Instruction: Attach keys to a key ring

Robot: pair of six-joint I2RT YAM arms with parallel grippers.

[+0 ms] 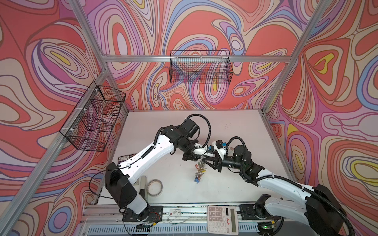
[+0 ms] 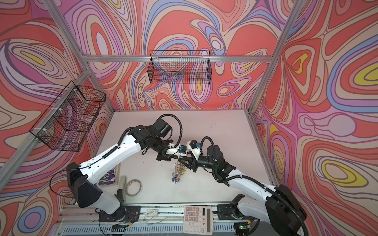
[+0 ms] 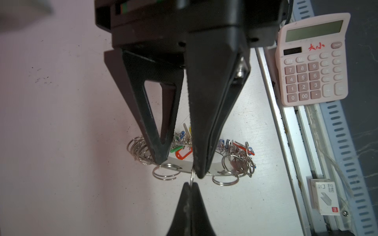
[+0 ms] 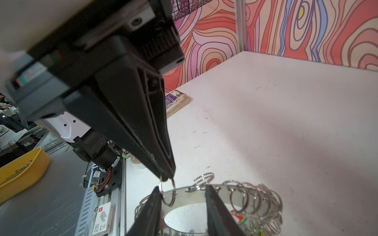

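Observation:
In the right wrist view my left gripper comes down from the upper left, shut on a small metal ring. That ring is at the edge of a flat metal plate; whether it passes through a hole there, I cannot tell. More rings and colored clips hang along the plate, which looks like the key ring bundle in the top left view. My right gripper is part open, its two fingers apart near the plate's edge in the left wrist view. Whether anything touches these fingers is unclear, and no key shape can be made out.
A roll of tape lies at the table's front left. A pink calculator and a small white box are at the front edge. Both arms are close together over the middle; the back and right of the table are clear.

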